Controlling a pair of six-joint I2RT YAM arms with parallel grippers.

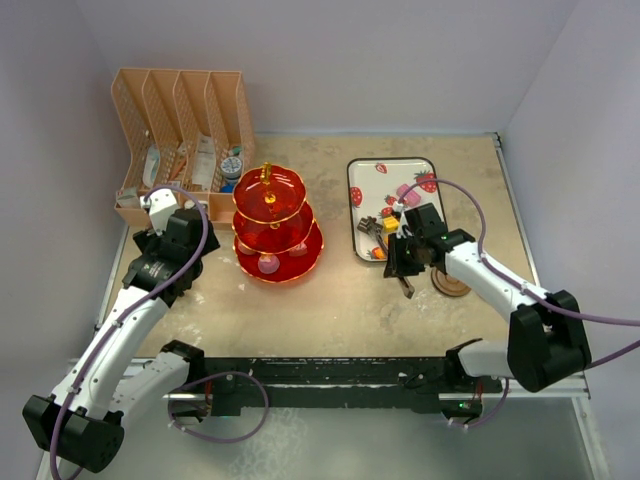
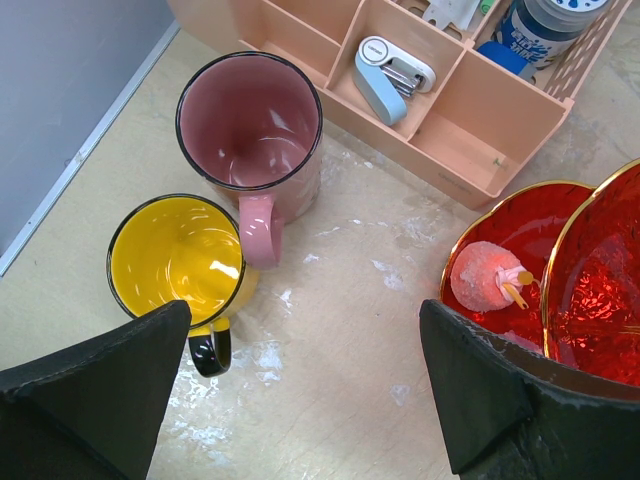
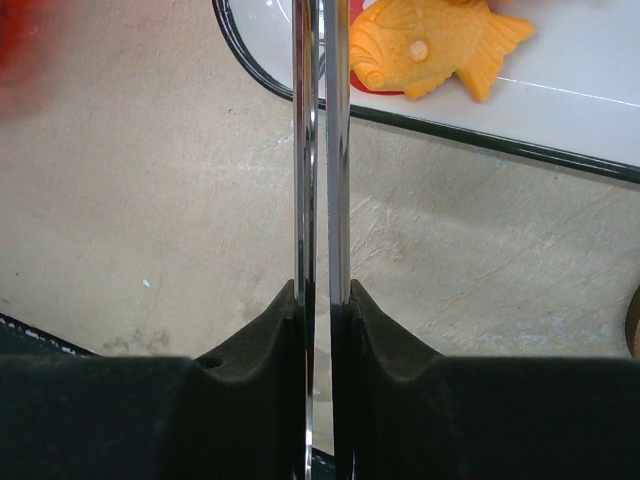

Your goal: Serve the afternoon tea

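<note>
A red three-tier stand (image 1: 270,200) with pink cakes on its lowest tier stands left of centre. My left gripper is open above the table beside a yellow cup (image 2: 170,250) and a pink mug (image 2: 280,140), nothing between its fingers. In the right wrist view my right gripper holds long metal tongs (image 3: 338,180) between its fingers, over the front edge of the white tray (image 3: 570,100). An orange fish-shaped sweet (image 3: 430,50) lies on the tray near the tongs' upper part; other treats and strawberry prints show in the top view.
A peach organiser (image 1: 180,90) with stationery stands at the back left. Wooden coasters (image 1: 450,287) lie right of the tray, partly under the right arm. The table's front middle is clear.
</note>
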